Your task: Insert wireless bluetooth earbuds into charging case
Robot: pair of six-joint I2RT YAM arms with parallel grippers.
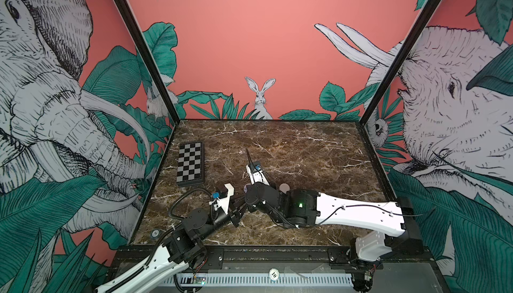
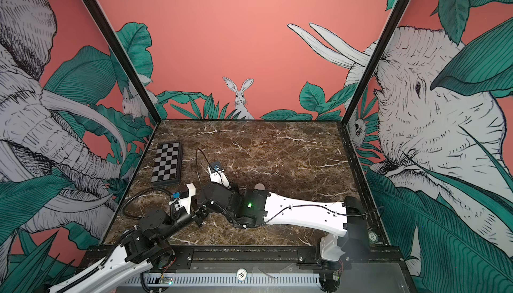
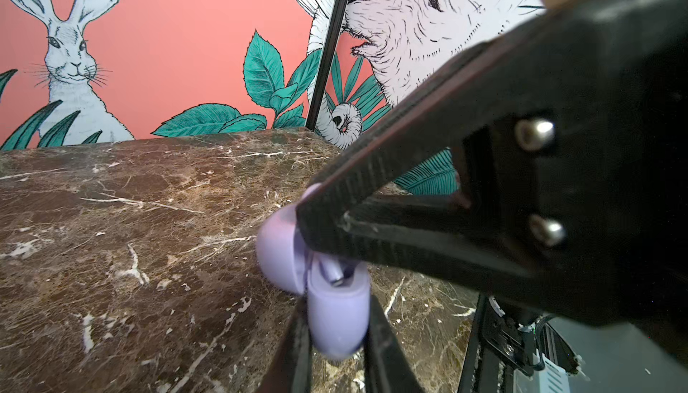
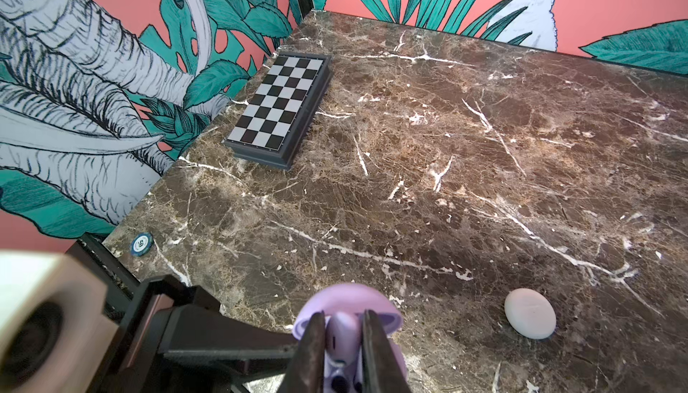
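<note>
The lilac charging case (image 3: 337, 314) hangs over the table with its lid (image 3: 279, 249) open, between my two grippers. In the left wrist view my left gripper is shut on the case, and a black part of the other arm crosses above it. In the right wrist view my right gripper is shut on a lilac earbud (image 4: 342, 335) at the case's mouth; whether it is seated cannot be told. Both top views mostly hide case and earbud behind the arms.
A checkerboard box (image 4: 276, 106) lies at the back left, a round white object (image 4: 530, 312) on the table near the grippers, and a small blue-rimmed disc (image 4: 141, 244) at the left edge. The back and right of the table are otherwise clear.
</note>
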